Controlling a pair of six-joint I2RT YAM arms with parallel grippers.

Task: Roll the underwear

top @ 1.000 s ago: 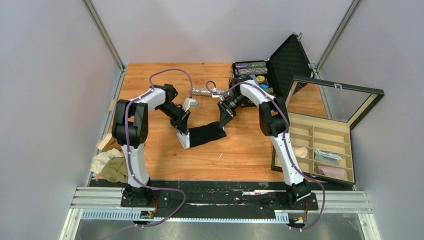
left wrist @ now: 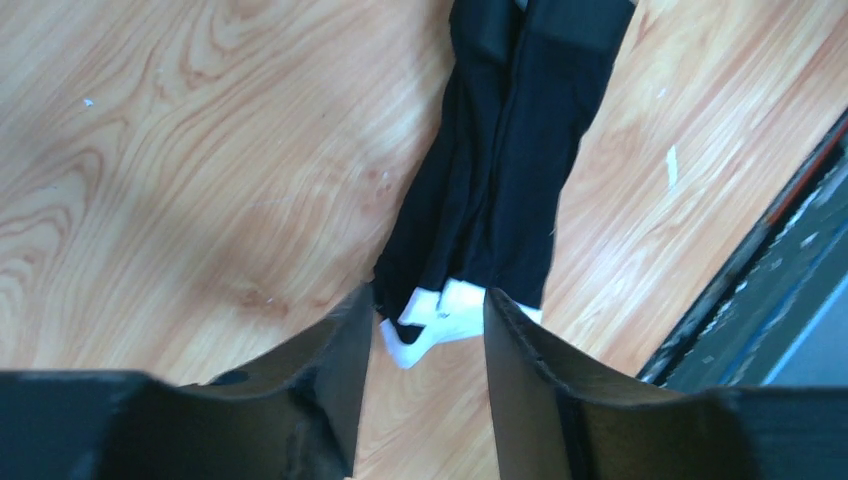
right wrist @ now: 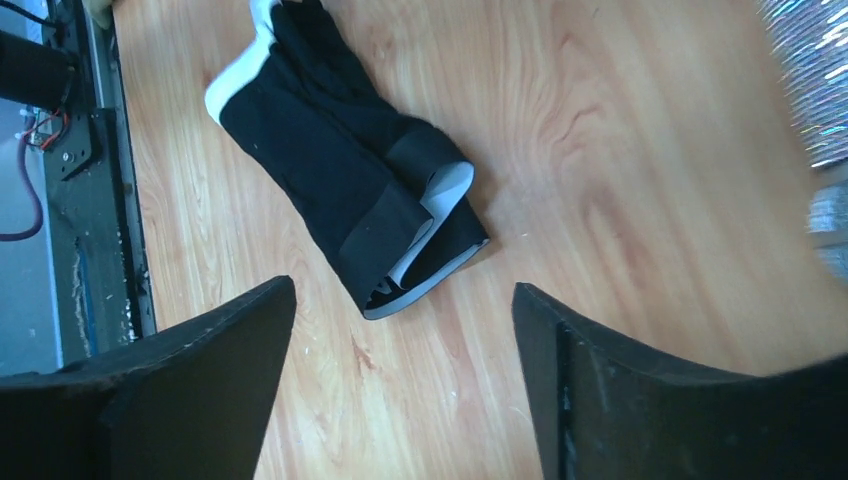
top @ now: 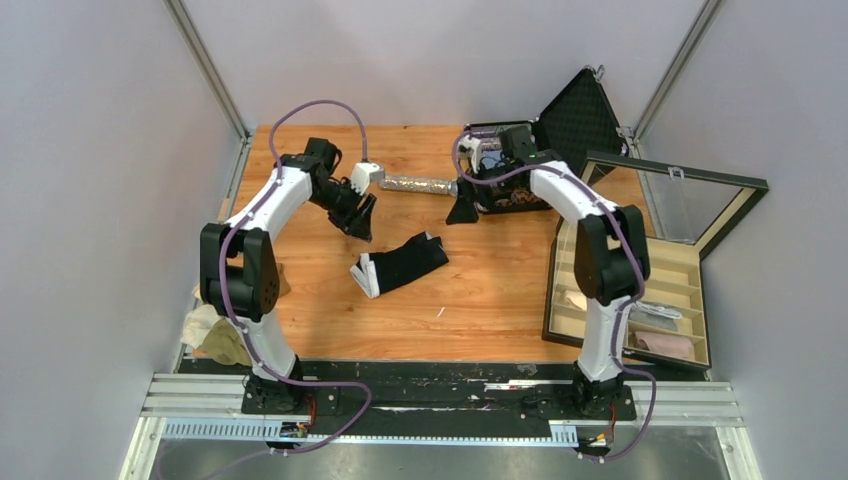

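Black underwear with a white band [top: 400, 264] lies folded lengthwise on the wooden table, slanting from lower left to upper right; both wrist views show its folds and light edges [left wrist: 520, 180] [right wrist: 320, 170]. My left gripper [top: 358, 226] is open above and behind its white-banded end, nothing between the fingers. My right gripper [top: 462, 210] hangs above and behind the other end, its fingers apart and empty.
A glittery roll [top: 415, 185] lies behind. An open black case [top: 585, 120] stands back right, a compartment box [top: 680, 270] at right. Loose cloths [top: 225, 340] lie front left. The front middle is clear.
Both grippers have risen and moved back, away from the underwear's ends, leaving it lying on the table. It has shifted very slightly.
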